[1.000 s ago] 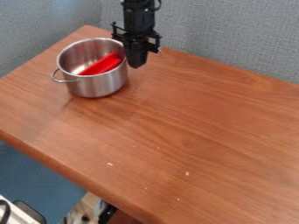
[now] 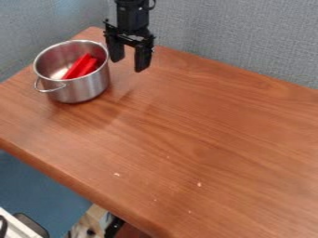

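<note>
A steel pot (image 2: pixel 72 88) with a loop handle stands at the upper left of the wooden table, holding a red object (image 2: pixel 81 66). My black gripper (image 2: pixel 128 54) hangs open above the table at the top, just right of the pot's rim, its two fingers apart with nothing seen between them.
The wooden table (image 2: pixel 199 139) is bare to the right and front. Grey padded walls (image 2: pixel 236 37) border the back and left. Beyond the near left edge is blue floor with some clutter at the bottom corner.
The pot has shifted leftward along the table with the red object inside. My gripper has also moved left, and its fingers now show apart beside the pot.
</note>
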